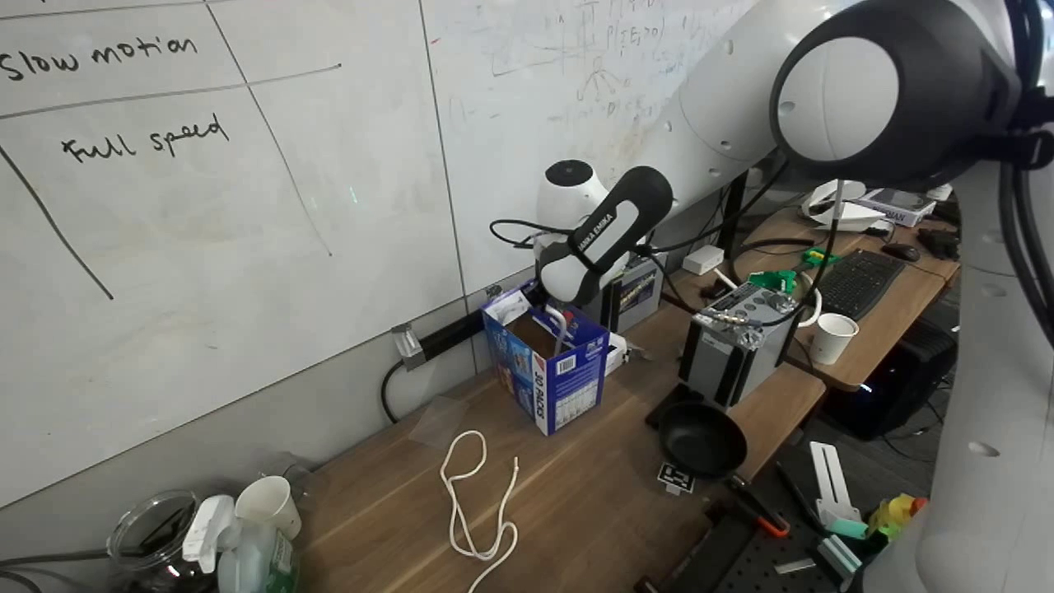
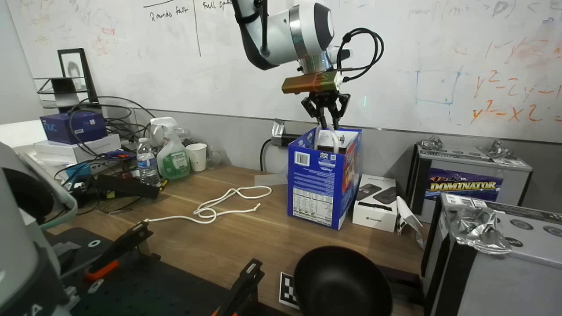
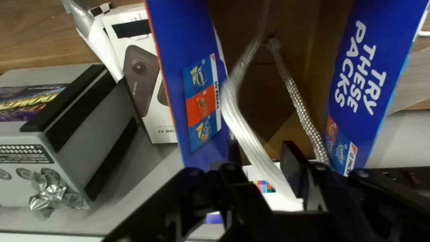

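A tall blue snack box [image 2: 314, 181] stands open-topped on the table by the whiteboard. At its mouth my gripper [image 2: 329, 125] points down, its fingers apart. A white rope [image 3: 252, 141] runs between the fingers, blurred and slack-looking, with gaps visible around it in the wrist view. Its woven length hangs into the box, where a frayed end shows against the cardboard. The gripper itself is mostly hidden behind the box and arm in exterior view 1. Another white rope [image 2: 208, 210] lies loosely looped on the tabletop to the left of the box.
A white camera box [image 2: 375, 208] stands right beside the blue box, with grey batteries [image 2: 469, 181] farther right. The black pan [image 2: 342, 284] sits near the table front. A spray bottle [image 2: 172, 152] and paper cup [image 2: 197, 157] stand at the back left. Mid-table is mostly clear.
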